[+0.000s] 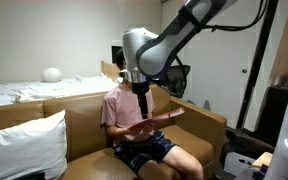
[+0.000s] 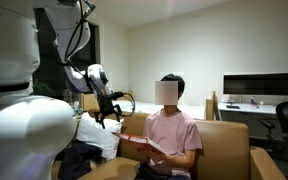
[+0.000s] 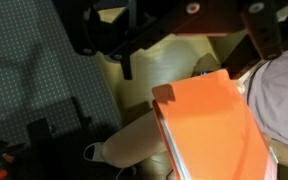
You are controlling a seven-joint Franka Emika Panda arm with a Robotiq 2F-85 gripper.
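A person in a pink shirt (image 2: 172, 133) sits on the couch, holding an open red-orange book (image 1: 156, 122) over the lap. Its flat orange cover (image 3: 209, 125) fills much of the wrist view's lower right, below my fingers. My gripper (image 2: 108, 119) hangs pointing down, its two dark fingers apart, with nothing seen between them. In the first exterior view the gripper (image 1: 141, 112) overlaps the book's left part; whether they touch cannot be told there. The wrist view shows only part of the fingers.
The brown couch (image 1: 84, 118) spreads behind the person, with a white pillow (image 1: 26, 150) at its left. A desk with a monitor (image 2: 249, 84) stands behind at the right. The person's legs (image 1: 184, 162) are close below the book.
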